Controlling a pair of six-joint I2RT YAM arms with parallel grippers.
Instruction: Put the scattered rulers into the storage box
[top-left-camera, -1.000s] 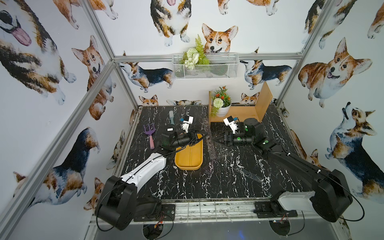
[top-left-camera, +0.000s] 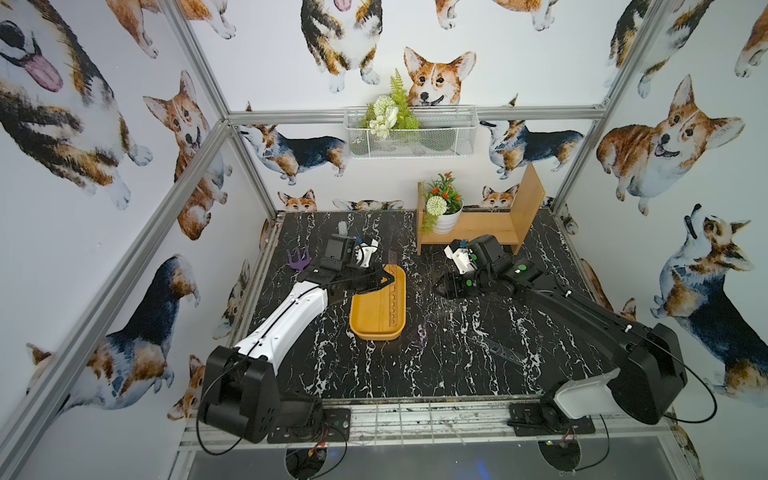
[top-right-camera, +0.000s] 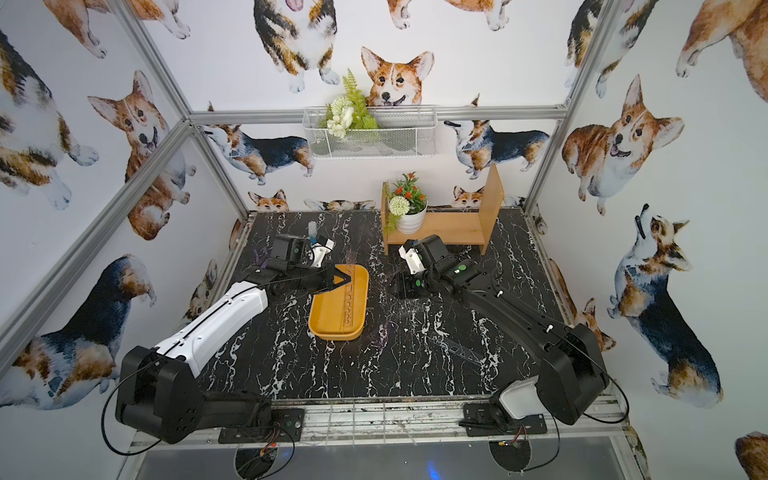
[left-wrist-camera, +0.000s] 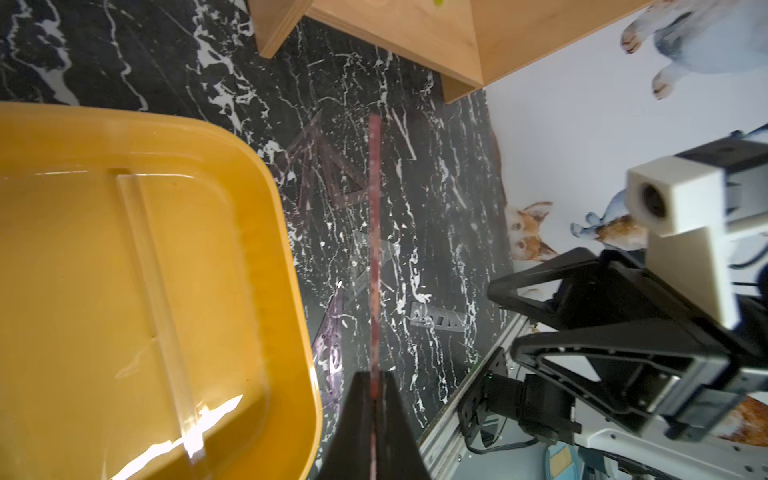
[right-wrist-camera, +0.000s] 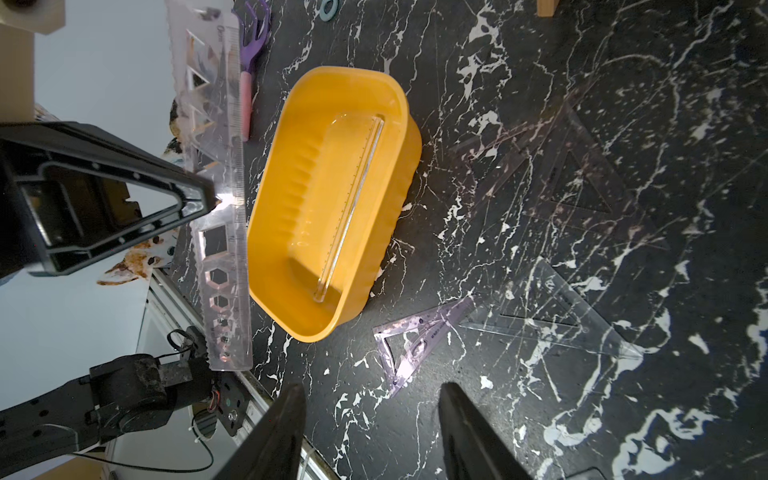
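Observation:
My left gripper (top-left-camera: 389, 280) is shut on a pinkish clear ruler (right-wrist-camera: 220, 240) with cut-out shapes, held above the yellow storage box (right-wrist-camera: 384, 216). The left wrist view shows that ruler edge-on as a thin upright strip. Inside the box lies another clear ruler (right-wrist-camera: 349, 209). To the right, my right gripper stands open with nothing between its fingers. Set squares lie on the table: a small purple one (right-wrist-camera: 420, 336), a clear one (right-wrist-camera: 560, 316) and dark pinkish ones (right-wrist-camera: 584, 176) that overlap. A clear stencil ruler (top-left-camera: 504, 350) lies at the front right.
A wooden shelf (top-left-camera: 480, 228) with a potted plant (top-left-camera: 444, 204) stands at the back. On the left lie a purple fork tool (top-left-camera: 298, 260) and a blue-grey handled item (right-wrist-camera: 328, 9). Bare table surrounds the set squares.
My left gripper has carried its ruler leftward from beside the box to above it, and the wrist has turned. The right gripper has shifted slightly and tilted down over the table, staying open.

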